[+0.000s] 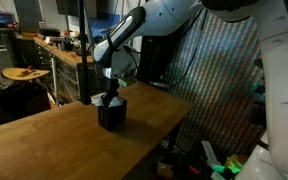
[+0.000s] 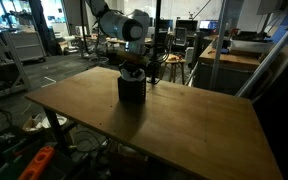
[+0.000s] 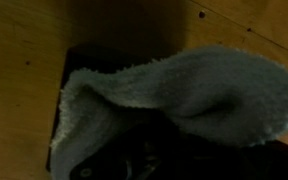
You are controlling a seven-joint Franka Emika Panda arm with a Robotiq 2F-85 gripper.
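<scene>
A pale grey cloth (image 3: 184, 95) fills much of the wrist view, bunched and folded, with my gripper shut on it. In the first exterior view the gripper (image 1: 111, 92) points down at the top of a black box (image 1: 112, 115), and the light cloth (image 1: 99, 99) shows at the box's rim. From the second exterior view, the cloth (image 2: 132, 73) sits at the mouth of the same black box (image 2: 132, 90), below the arm. The fingertips are hidden by the cloth and the box.
The box stands on a brown wooden table (image 2: 184, 115), whose surface around it is bare. A stool (image 1: 24, 74) and benches stand behind the table. Cables and a red object (image 2: 36, 160) lie off the table's near side.
</scene>
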